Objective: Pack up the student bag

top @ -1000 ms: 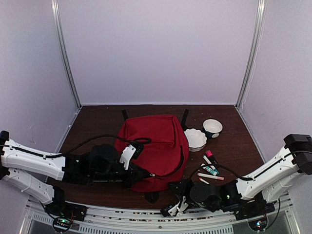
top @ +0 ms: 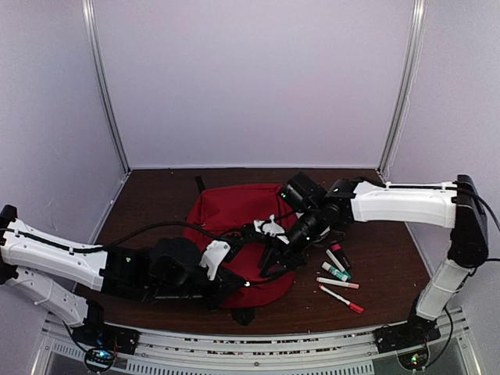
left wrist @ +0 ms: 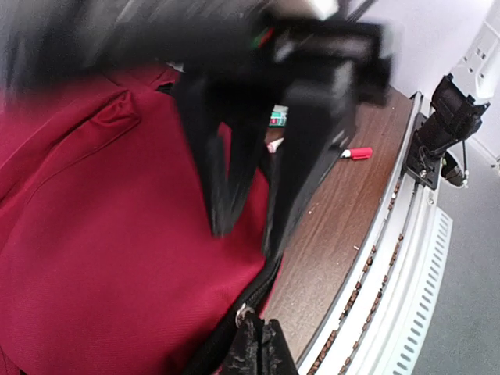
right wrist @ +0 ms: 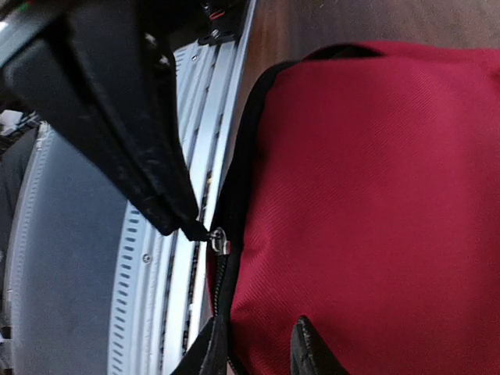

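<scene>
The red backpack [top: 226,203] lies in the middle of the table. My left gripper is low at the bag's near zipper, shut at the metal zipper pull [left wrist: 244,314]; whether the pull is between its fingertips is hard to tell. My right gripper [top: 269,258] is above the bag's right part, its fingers apart, close over the left one; in the right wrist view the black zipper strip [right wrist: 223,281] runs below it. Markers [top: 337,285] lie loose to the right of the bag.
Bare table [top: 141,203] shows left of the bag and at the right [top: 391,258]. The metal rail [top: 258,340] runs along the front edge. The bowls at the back right are hidden behind the right arm.
My right arm has risen and swung up and back from the front edge to over the bag, covering the bowls and uncovering the markers. The left arm is nearly unchanged.
</scene>
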